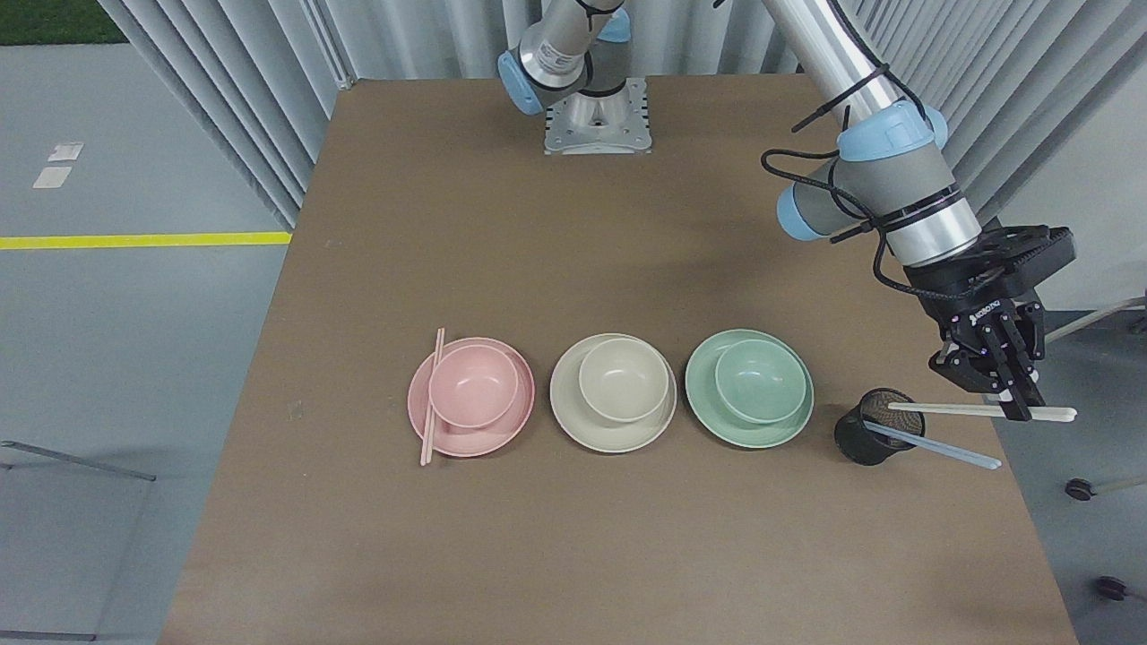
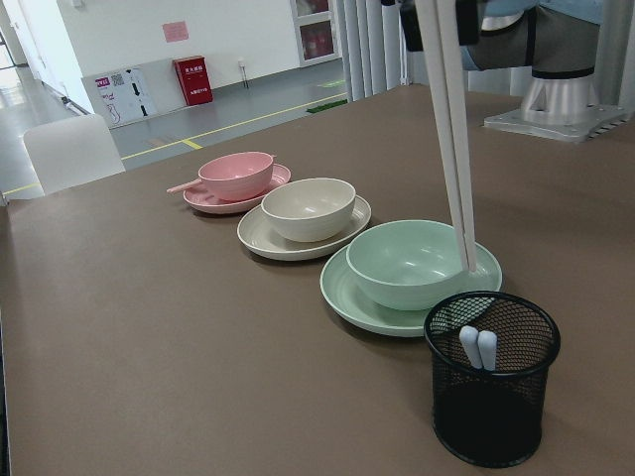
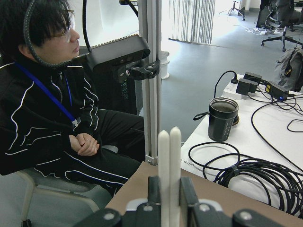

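My gripper [image 1: 1008, 392] is shut on a pair of cream chopsticks [image 3: 169, 175] at the table's right edge, just above a black mesh cup [image 1: 860, 439] holding light-blue chopsticks [image 1: 946, 448]. In the left view the held chopsticks [image 2: 444, 119] hang tilted, their tips over the green bowl's edge, above and behind the cup. A green bowl [image 1: 759, 382] on its plate, a white bowl [image 1: 623, 378] on its plate and a pink bowl [image 1: 472, 382] on its plate with pink chopsticks [image 1: 430, 403] stand in a row.
The base of my own arm [image 1: 554, 59] stands at the back. The table's front is clear. In the wrist view a seated person [image 3: 42, 113] and a side desk with cables [image 3: 251, 179] lie beyond the edge.
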